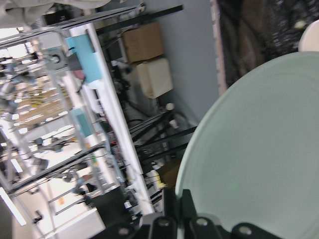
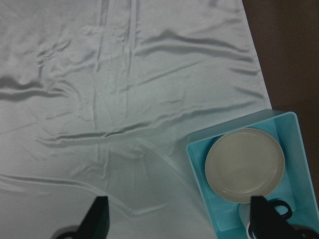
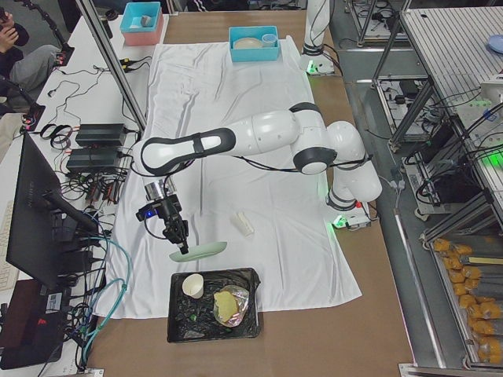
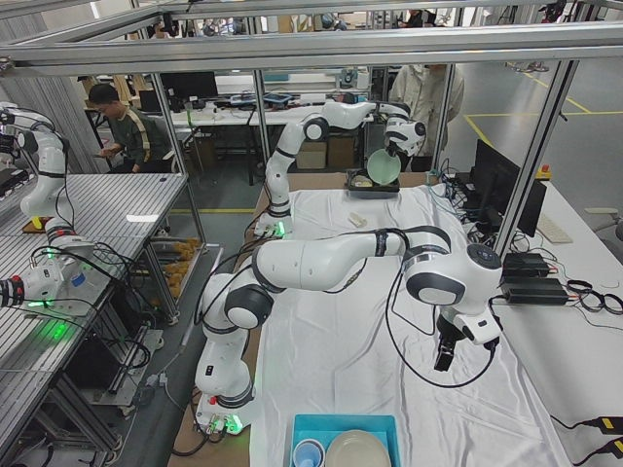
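Observation:
My left gripper (image 3: 182, 243) is shut on the rim of a pale green plate (image 3: 200, 251), held on edge just above the black tray (image 3: 213, 335); in the left wrist view the plate (image 1: 254, 149) fills the right half. The tray holds a white cup (image 3: 192, 286) and a yellow sponge-like item (image 3: 226, 305) on foil. In the camera right view my right gripper (image 4: 444, 355) hangs over the cloth; whether it is open or shut is unclear. Below it in the right wrist view, a blue bin (image 2: 299, 159) holds a beige plate (image 2: 244, 164) and a cup (image 2: 244, 214).
A white cloth (image 3: 220, 102) covers the table, with a small white object (image 3: 244, 224) near its middle. A monitor (image 3: 35, 228) and cables line the left side. The middle of the cloth is mostly clear.

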